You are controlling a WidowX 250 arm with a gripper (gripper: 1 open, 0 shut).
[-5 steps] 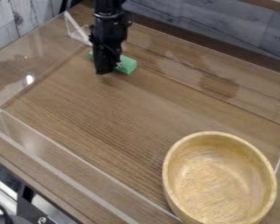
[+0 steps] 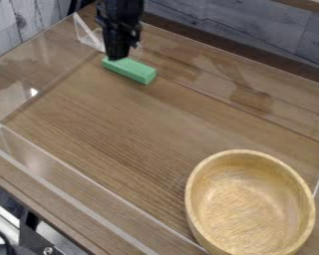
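Observation:
A green block (image 2: 129, 71) lies on the wooden table at the upper middle left. Above and behind it is my black gripper (image 2: 119, 48), raised clear of the block's top face; whether its fingers are open or shut is hard to make out at this size.
A large pale yellow round bowl (image 2: 250, 164) sits at the lower right of the wooden table. A wall runs along the back edge. The centre and left of the table are otherwise clear.
The gripper has moved up and back from the green block, which now shows almost in full.

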